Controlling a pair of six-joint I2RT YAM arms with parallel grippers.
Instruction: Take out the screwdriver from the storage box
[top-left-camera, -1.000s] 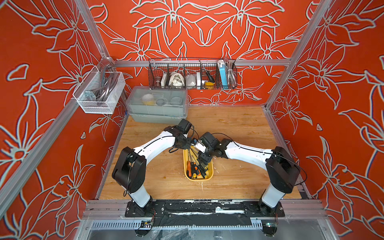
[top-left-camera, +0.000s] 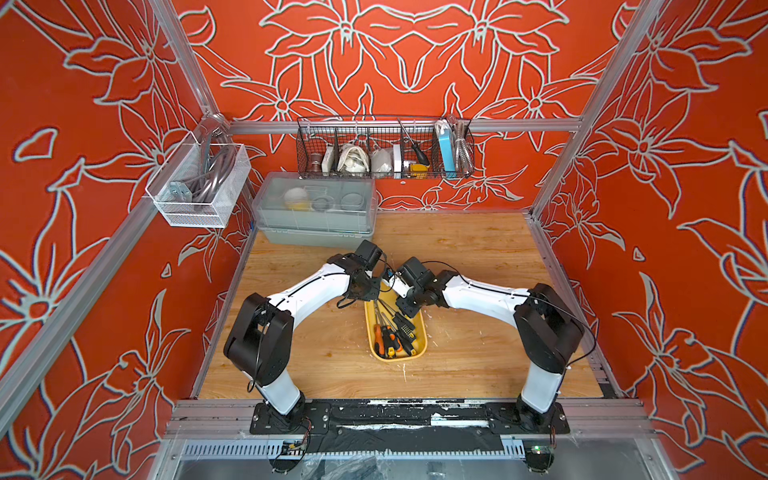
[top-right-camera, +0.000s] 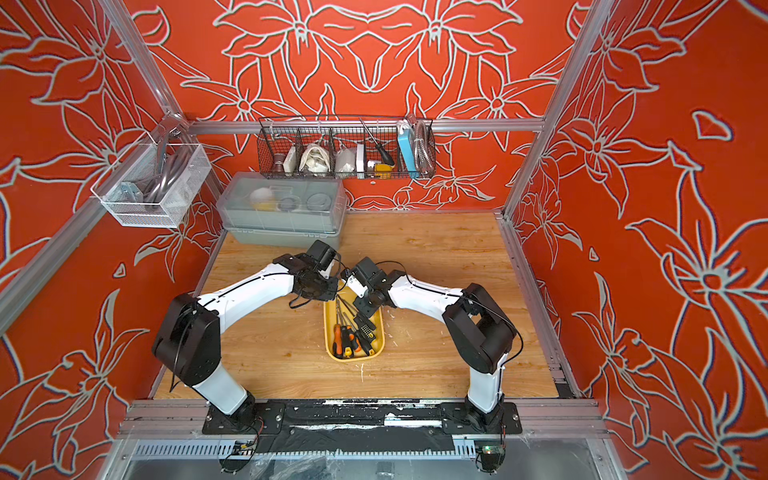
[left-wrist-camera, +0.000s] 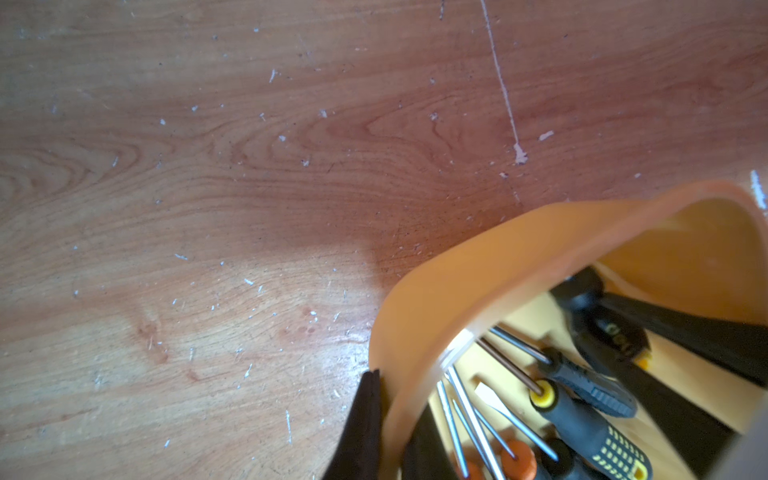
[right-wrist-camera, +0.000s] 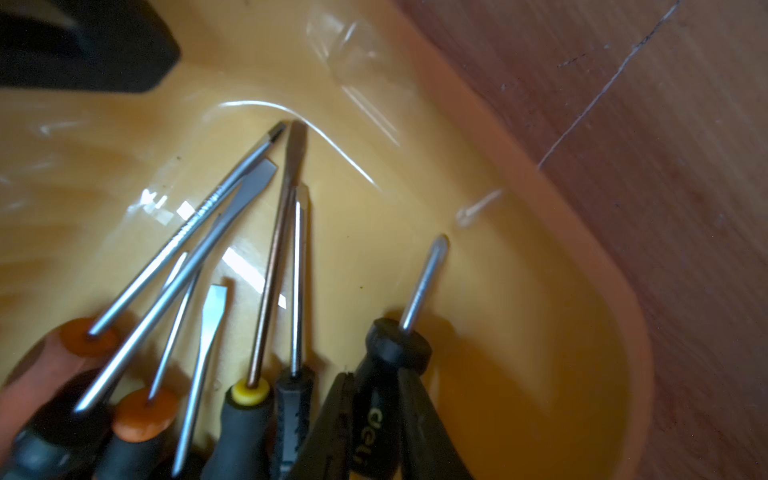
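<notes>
The yellow storage box (top-left-camera: 370, 329) stands at the table's middle, several screwdrivers lying in it. Its rim passes between the shut fingers of my left gripper at the far left end. In the right wrist view a short black screwdriver (right-wrist-camera: 397, 344) lies on the box floor, shaft pointing away. My right gripper is partly open, one finger on each side of that handle; whether the pads touch it cannot be told. Left of it are a yellow-collared screwdriver (right-wrist-camera: 246, 424), a slim dark-handled one (right-wrist-camera: 294, 408) and orange-and-black ones (right-wrist-camera: 144, 416).
A lidded grey bin (top-left-camera: 316, 216) stands at the back left. Above it hang a black wire basket (top-left-camera: 384, 152) and a white mesh basket (top-left-camera: 196, 188). Both wrists are close together over the box. The table (top-left-camera: 480, 360) is clear at the right.
My right arm has shifted slightly, its wrist moving a little left and up in the top left view. My left arm and the box look nearly unmoved.
</notes>
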